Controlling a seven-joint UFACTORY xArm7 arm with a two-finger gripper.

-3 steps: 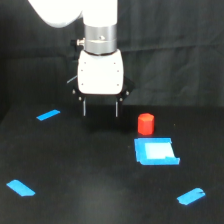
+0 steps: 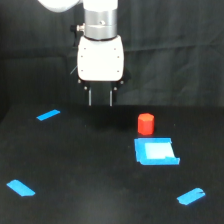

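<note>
My gripper (image 2: 100, 102) hangs below the white arm housing (image 2: 101, 60), left of centre in the camera view. Its two dark, thin fingers point down and stand apart, with nothing visible between them. A small red block (image 2: 146, 124) rests on the black table, to the right of the gripper and closer to the camera. Just in front of that block is a white square edged with blue tape (image 2: 157, 151).
Blue tape strips lie at the left (image 2: 48, 115), front left (image 2: 20, 188) and front right (image 2: 190, 196). The rest of the black table (image 2: 95, 165) looks bare. A dark curtain (image 2: 170, 55) hangs behind it.
The arm housing and gripper have shifted slightly up in the view. The gripper's fingers stand closer together than before. The red block and the taped square have not moved.
</note>
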